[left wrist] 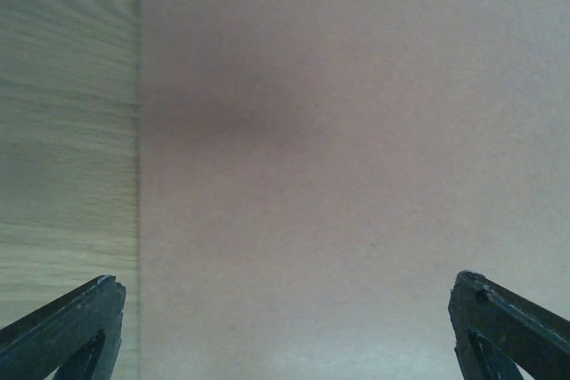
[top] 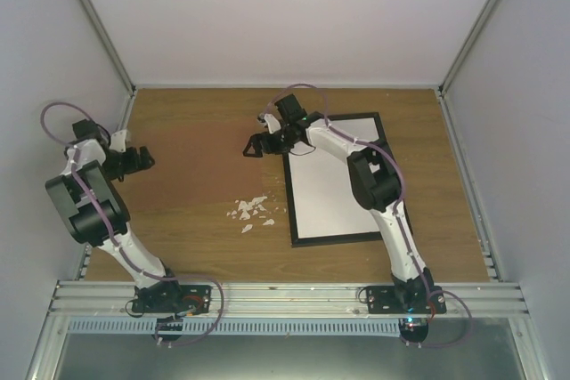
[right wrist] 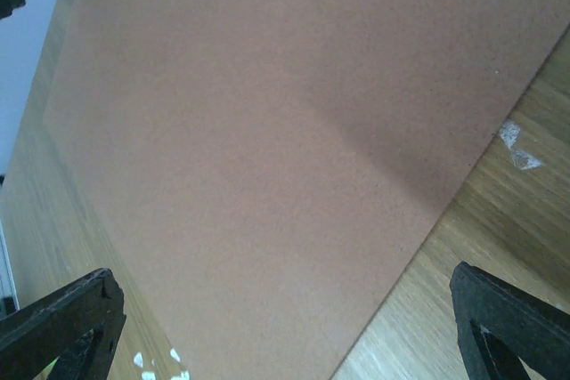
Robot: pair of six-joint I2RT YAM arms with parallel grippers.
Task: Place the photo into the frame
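Observation:
A flat brown board [top: 191,180] lies on the left half of the wooden table. The black-rimmed frame [top: 290,211] lies to its right, with a white sheet [top: 334,193] filling its inside. I cannot tell for sure which piece is the photo. My left gripper [top: 144,159] is open above the board's left edge; the left wrist view shows only brown surface [left wrist: 312,175] and wood between its spread fingers. Open and empty too, my right gripper [top: 253,146] hangs over the board's right edge, left of the frame. The right arm covers part of the frame.
Several small white scraps [top: 250,208] lie loose on the table just below the board's lower right corner. Bare wood [top: 214,251] runs along the front, and more is free right of the frame [top: 436,166].

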